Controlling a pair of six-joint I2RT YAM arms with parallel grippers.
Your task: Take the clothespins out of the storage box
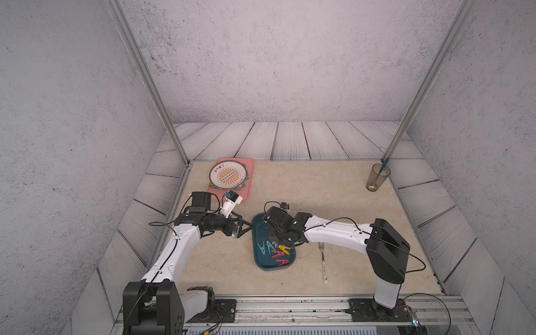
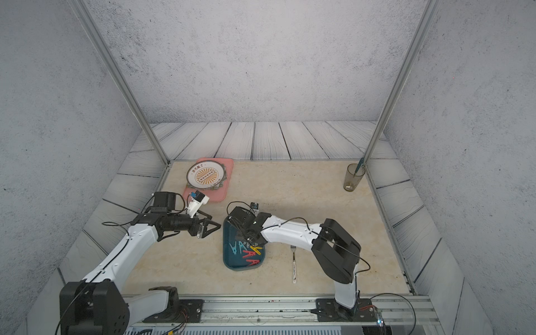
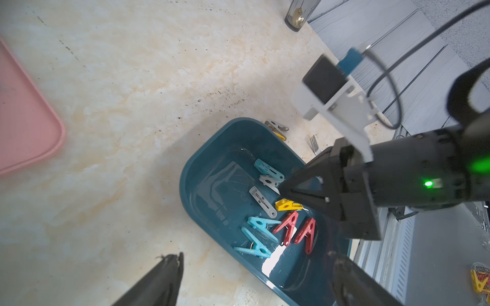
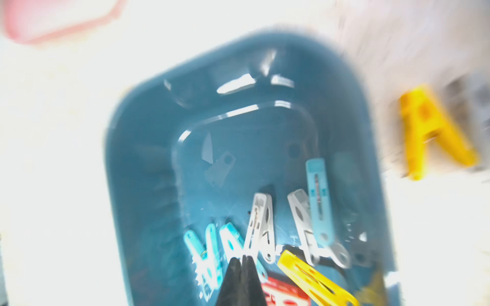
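Observation:
The storage box [image 4: 153, 102] is a deep teal tray holding several clothespins. Inside are a grey-white clothespin [image 4: 261, 219], another white one [image 4: 302, 219] with a light blue one [image 4: 320, 204] across it, two more light blue ones, red ones [image 3: 306, 235] and a yellow one [image 4: 311, 278]. My right gripper is above the box, fingertips together and empty; the grey-white clothespin lies in the box, outside the fingers. Left of the box, my left gripper [image 1: 247, 226] stands open and empty, its fingers [image 3: 171, 278] wide apart.
Outside the box, a yellow clothespin [image 4: 426, 130] and a grey one [image 4: 477, 97] lie on the table. A fork [image 1: 323, 265] is to the right, a glass [image 1: 377, 178] at the far right. Plate [image 1: 228, 174] and pink tray [image 1: 249, 167] sit back left. The table's back middle is clear.

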